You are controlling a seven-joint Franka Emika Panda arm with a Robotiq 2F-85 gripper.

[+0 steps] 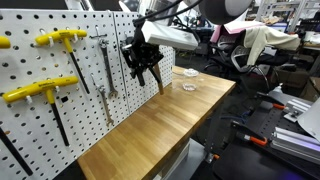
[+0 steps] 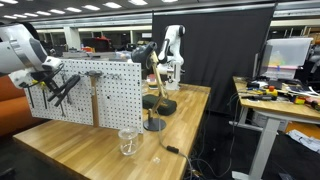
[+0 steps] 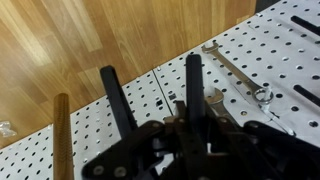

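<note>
My gripper points at the white pegboard (image 3: 285, 65), its two black fingers (image 3: 118, 100) visibly apart in the wrist view. Between the fingertips only board and wooden table show; whether anything is pinched lower down is hidden. A wooden handle (image 3: 62, 135) stands to the left of the fingers, separate from them. To their right a wrench (image 3: 235, 70) hangs on the board. In exterior view 1 the gripper (image 1: 144, 76) hovers above the table beside the board, close to the brown handle (image 1: 158, 78). From the other side, a wood-handled hammer (image 2: 95, 95) hangs near the gripper.
Yellow T-handled tools (image 1: 38, 89) and a long wrench (image 1: 107, 62) hang along the board. A clear bowl (image 1: 190, 85) sits on the far part of the table, and another clear container (image 2: 128, 143) shows in exterior view 2. The near tabletop (image 1: 150, 130) is bare.
</note>
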